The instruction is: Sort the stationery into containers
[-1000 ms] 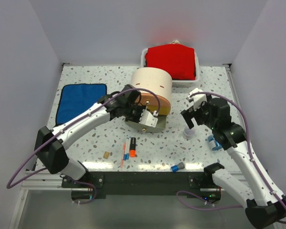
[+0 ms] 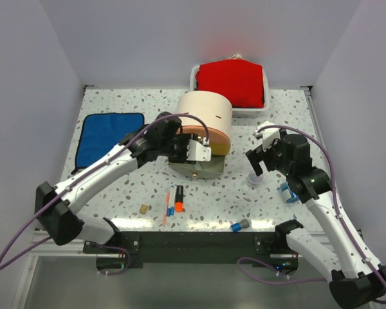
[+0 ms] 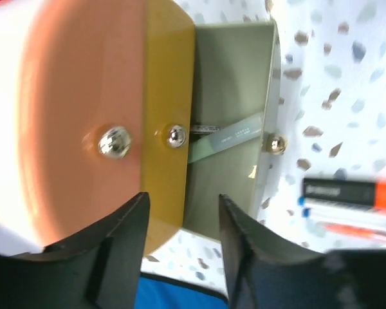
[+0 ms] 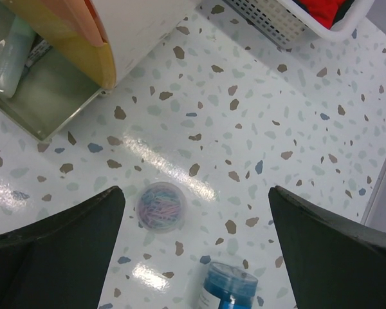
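Note:
A rounded cream organizer (image 2: 204, 106) with orange-tan drawer fronts stands at the back middle. Its lower drawer (image 2: 211, 169) is pulled out; a pale green translucent stick (image 3: 228, 136) and a dark, silvery piece (image 3: 204, 129) lie inside. Over that drawer, close to the fronts and their knobs, my left gripper is open with a gap between its fingers and nothing in it. On the table's front half lie a black-and-orange marker (image 2: 179, 198), a blue-and-white pen (image 2: 172, 201) and an orange pen (image 2: 166, 207). My right gripper hangs open and empty above a clear pot of pink pieces (image 4: 161, 206).
At the back, a white basket (image 2: 266, 96) holds red cloth (image 2: 230, 84). A blue mat (image 2: 108, 138) lies left. A tan block (image 2: 143, 208), a blue-and-grey piece (image 2: 239, 225) and a blue object (image 2: 288, 192) rest on the speckled table. The front right middle is mostly clear.
My left arm has swung its elbow toward the front left, and its hand has shifted slightly left and back over the drawer. The right arm and the table items look unchanged.

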